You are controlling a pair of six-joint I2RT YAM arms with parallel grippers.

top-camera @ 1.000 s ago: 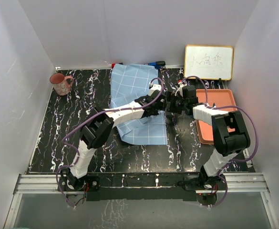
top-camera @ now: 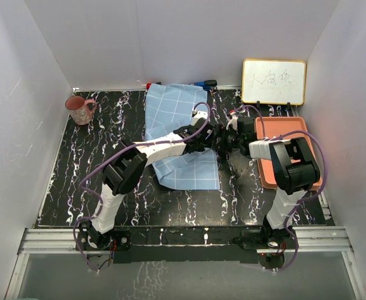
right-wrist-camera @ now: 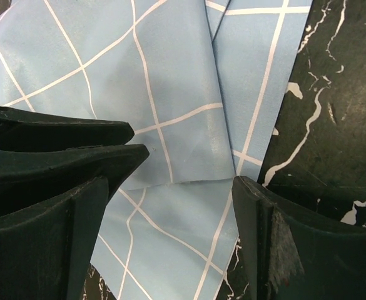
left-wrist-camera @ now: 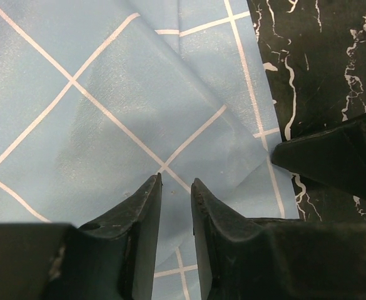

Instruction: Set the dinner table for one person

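Observation:
A light blue checked cloth lies on the dark marble table, partly folded over and rumpled, with a folded corner in both wrist views. My left gripper hovers at the cloth, its fingertips slightly apart, nothing visible held between them. My right gripper is close beside the left at the cloth's right edge; in the right wrist view its dark fingers reach down to the folded corner. The left gripper's tips overlap part of that view, so what the right fingers hold is unclear.
An orange tray lies at the right, partly under my right arm, with a whiteboard behind it. A patterned mug stands at the back left. The table's left side is mostly clear.
My right arm has moved a little toward the middle, closer to the left gripper and the cloth. The left arm has shifted only slightly.

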